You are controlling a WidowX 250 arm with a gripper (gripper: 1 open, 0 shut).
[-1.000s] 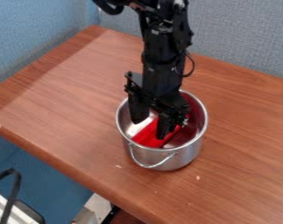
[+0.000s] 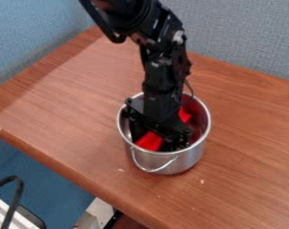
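A metal pot (image 2: 173, 163) with a wire handle stands on the wooden table, right of the middle of the view. The black gripper (image 2: 157, 125) reaches down from above into the pot. Red material (image 2: 150, 141) shows inside, beside and under the gripper. The fingertips are hidden among the pot's contents, so whether they hold anything cannot be seen.
The wooden table (image 2: 63, 107) is bare to the left and right of the pot. Blue padded walls border it at the back and left. A white object (image 2: 9, 216) with a black cable lies off the table at the lower left.
The gripper has moved lower into the pot and slightly left, covering more of the red material. The pot stands in the same place.
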